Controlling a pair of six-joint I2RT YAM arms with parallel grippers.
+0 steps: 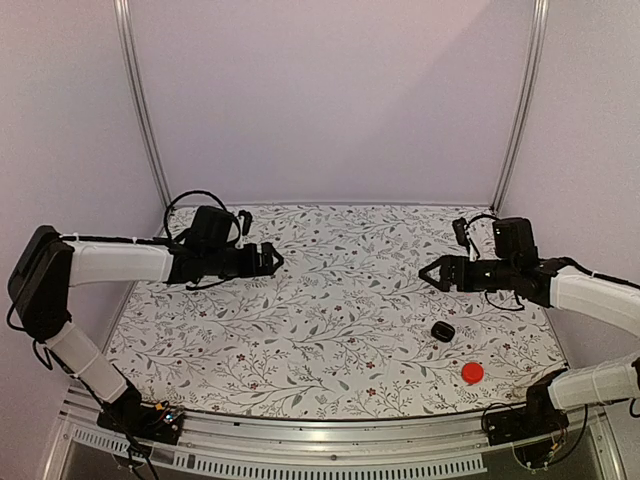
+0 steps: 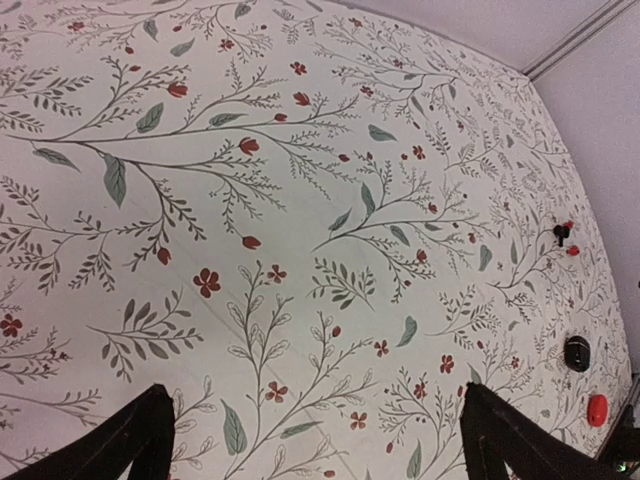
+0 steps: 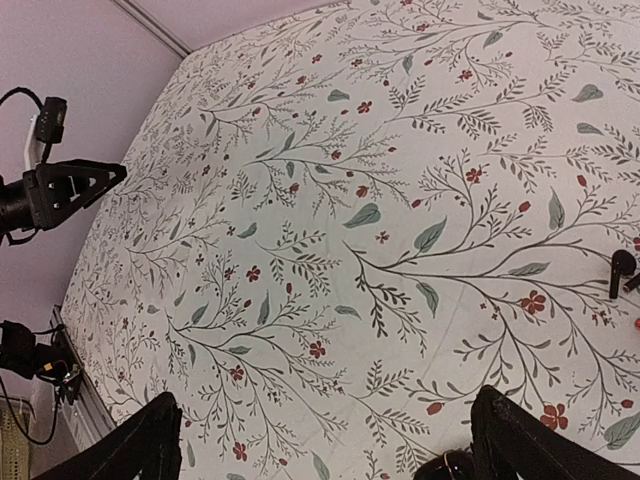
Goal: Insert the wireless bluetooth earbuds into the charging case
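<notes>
The black charging case (image 1: 442, 331) lies on the right side of the table; it also shows at the right of the left wrist view (image 2: 577, 353) and at the bottom edge of the right wrist view (image 3: 440, 468). Small black earbuds (image 3: 622, 266) lie at the right of the right wrist view, also seen small in the left wrist view (image 2: 562, 234). My left gripper (image 1: 268, 259) is raised over the left back of the table, open and empty. My right gripper (image 1: 436, 271) is open above the right side, behind the case, hiding the earbuds in the top view.
A red round object (image 1: 472, 372) lies near the front right, in front of the case. The flower-patterned table (image 1: 300, 340) is otherwise clear in the middle and left, with pale walls around its back and sides.
</notes>
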